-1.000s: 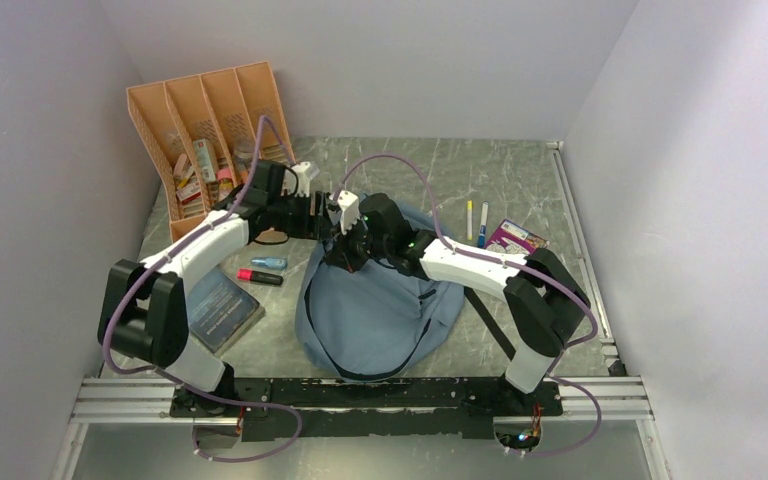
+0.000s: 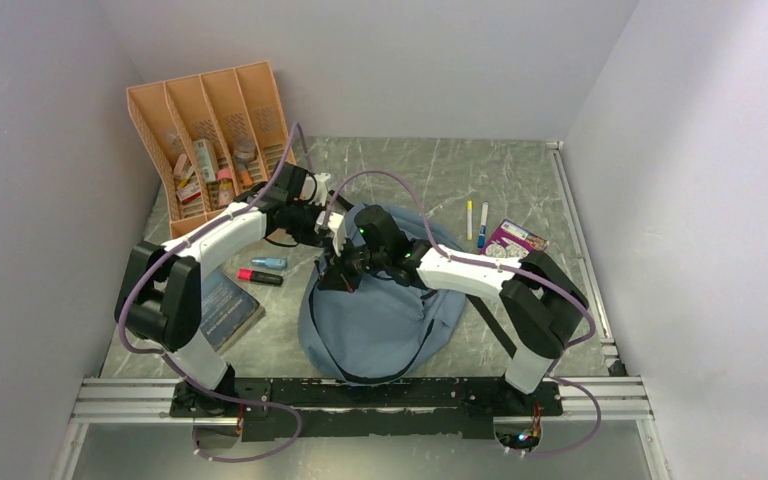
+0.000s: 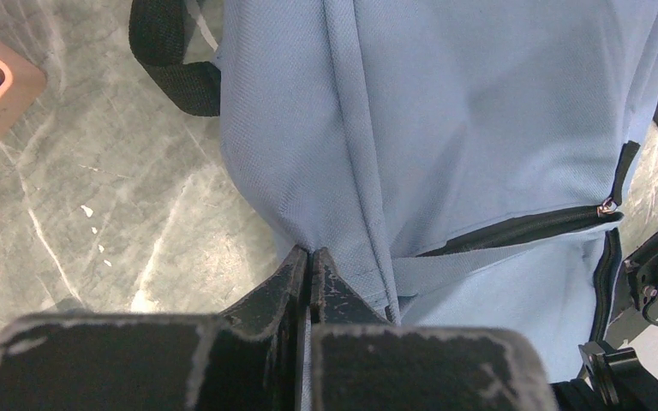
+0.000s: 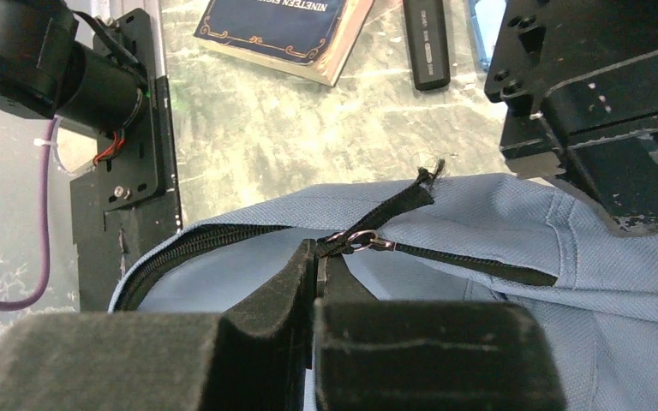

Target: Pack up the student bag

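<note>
The blue-grey bag (image 2: 378,330) lies on the table under both arms, its black zip open in a wide curve along the front. In the left wrist view, my left gripper is shut on the fabric at the bag's side edge (image 3: 296,201). My right gripper is shut at its tips on the black cord of the zipper pull (image 4: 403,204), beside the metal slider. From the slider, a closed stretch of zip runs to the right in the right wrist view. The arms hide part of the bag's top end in the top view.
A wooden divided rack (image 2: 205,110) with several items stands at the back left. Left of the bag lie a dark blue book (image 2: 222,312), a red-and-black marker (image 2: 260,277) and a light blue item (image 2: 269,263). Two pens and a magenta booklet (image 2: 510,240) lie right.
My left gripper has moved right to the bag's edge and shut on its fabric. The right gripper has shifted a little toward the front along the bag with the zipper pull.
</note>
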